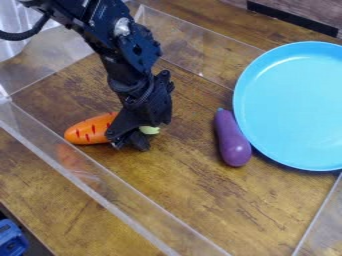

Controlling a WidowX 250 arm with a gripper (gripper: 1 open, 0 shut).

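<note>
My black gripper (pixel 136 125) is low over the wooden table, around the right end of an orange toy carrot (pixel 91 129). A pale green piece (pixel 150 130) shows among its fingers, mostly hidden by them; whether the fingers are closed on it I cannot tell. A purple toy eggplant (pixel 233 140) lies to the right, apart from the gripper.
A large blue plate (pixel 291 105) fills the upper right. Clear walls border the wooden surface (pixel 201 210), which is bare toward the front. A blue object (pixel 10 240) is at the lower left, outside the wall.
</note>
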